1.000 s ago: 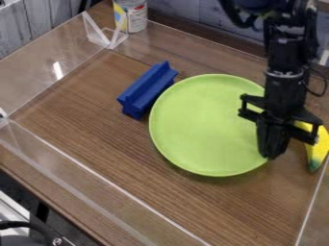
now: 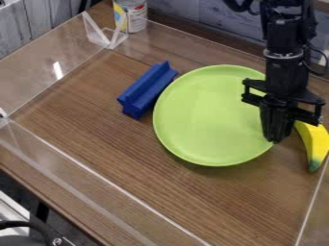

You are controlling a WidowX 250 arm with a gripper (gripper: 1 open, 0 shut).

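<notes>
The black gripper (image 2: 275, 129) points down at the right rim of a round green plate (image 2: 199, 115), its fingertips low by the rim and shut, with nothing visible between them. A yellow banana (image 2: 313, 148) lies just right of the plate, partly behind the gripper. Left of the plate sits a blue block (image 2: 146, 88).
A can (image 2: 130, 16) and a white object (image 2: 102, 31) stand at the back left. The wooden table (image 2: 90, 144) is clear at the left and front. Walls border the back, and the table's edge runs along the left.
The gripper has moved slightly right and up in the view. The plate has shifted a little toward the back and right with it.
</notes>
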